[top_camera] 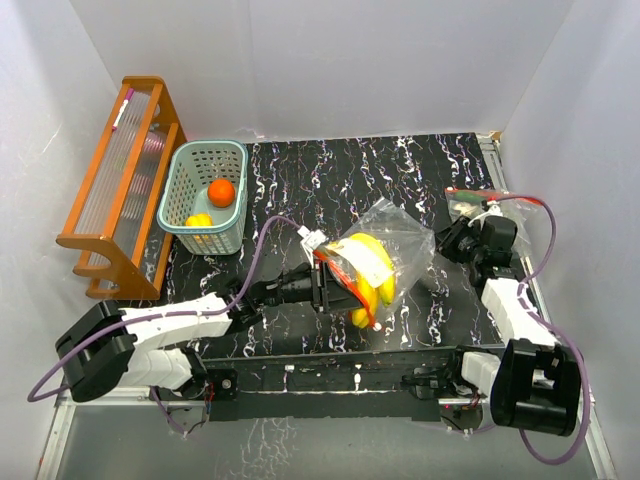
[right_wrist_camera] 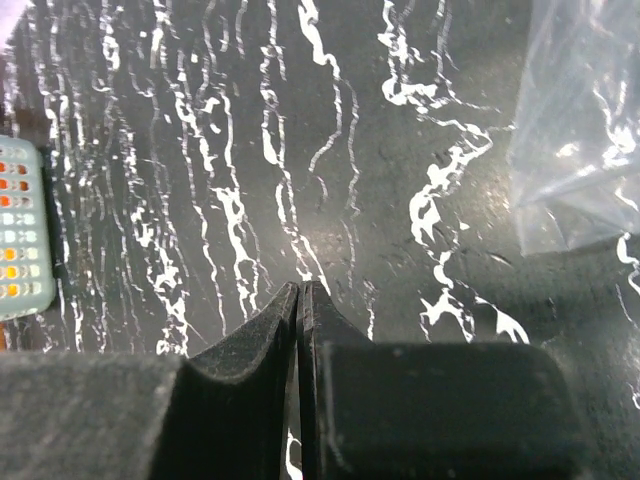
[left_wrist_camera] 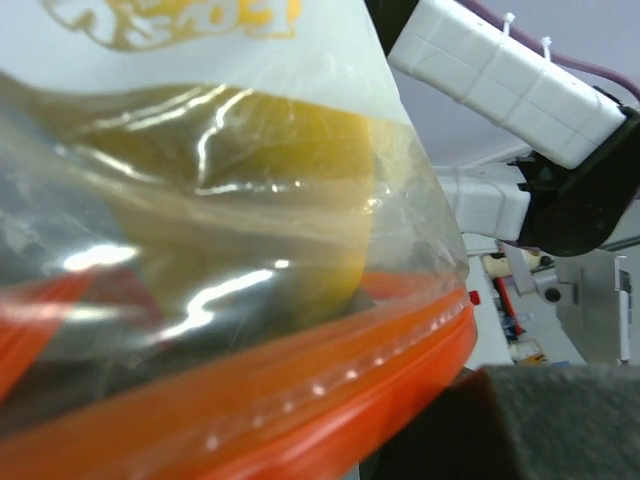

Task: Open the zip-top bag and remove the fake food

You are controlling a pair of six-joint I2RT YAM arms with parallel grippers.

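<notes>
A clear zip bag (top_camera: pixel 398 250) with an orange zipper holds yellow bananas (top_camera: pixel 368 283) near the middle front. My left gripper (top_camera: pixel 330 290) is at the bag's zipper end, which fills the left wrist view with the orange zipper (left_wrist_camera: pixel 380 370); its grip is hard to tell. My right gripper (top_camera: pixel 447 243) stands right of the bag; in the right wrist view its fingertips are together with nothing visible between them, apart from the plastic (right_wrist_camera: pixel 570 120).
A green basket (top_camera: pixel 175 190) with an orange and a yellow item stands back left, beside a wooden rack (top_camera: pixel 105 242). Another zip bag (top_camera: pixel 465 200) lies at the right behind my right arm. The back middle is clear.
</notes>
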